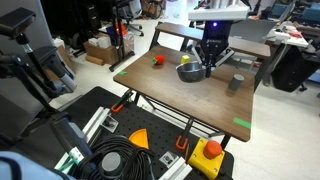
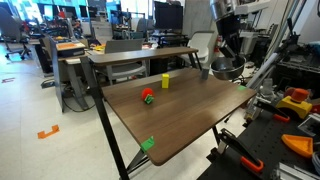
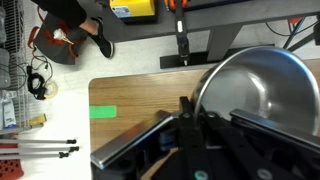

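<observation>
A dark grey metal bowl (image 1: 189,73) hangs tilted above the table in exterior view 1, and my gripper (image 1: 208,68) is shut on its rim. In exterior view 2 the bowl (image 2: 231,68) appears at the far end of the table, apart from the tabletop. The wrist view shows the bowl's shiny inside (image 3: 262,88), with its near rim running between my fingers. A small grey cup (image 1: 236,82) stands on the table right of the bowl. Farther back are a yellow object (image 1: 184,58) and a red-and-green object (image 2: 148,97).
The wooden table (image 1: 190,98) has clear room in front of and left of the cup. Green tape (image 1: 242,123) marks its corners. Nearby on a dark surface are a red button on a yellow box (image 1: 208,158), an orange wedge (image 1: 139,137) and coiled black cables (image 1: 108,155).
</observation>
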